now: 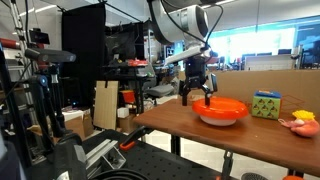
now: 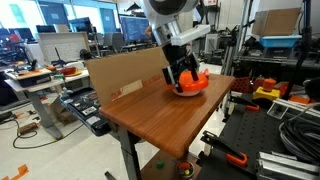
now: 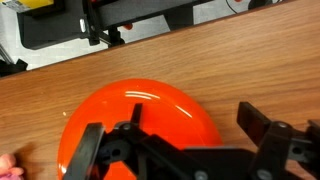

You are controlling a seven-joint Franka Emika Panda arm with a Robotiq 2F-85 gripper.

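A wide orange-red bowl or lid [image 1: 222, 106] rests on a pale, whitish base on the wooden table [image 1: 180, 122]. Its rounded orange surface [image 3: 150, 103] fills the lower middle of the wrist view. My gripper [image 1: 196, 98] hangs at the bowl's left side in exterior view 1, its fingers spread wide. In the wrist view one finger [image 3: 98, 148] overlaps the orange surface, while the other finger [image 3: 272, 138] is over bare wood, with the rim between them. No grip on the bowl shows; whether a finger touches it, I cannot tell.
A green and blue block [image 1: 266, 104] stands behind and right of the bowl. Farther right lies a pink and orange toy [image 1: 301, 124]. The near-left tabletop [image 2: 155, 117] is clear in exterior view 2.
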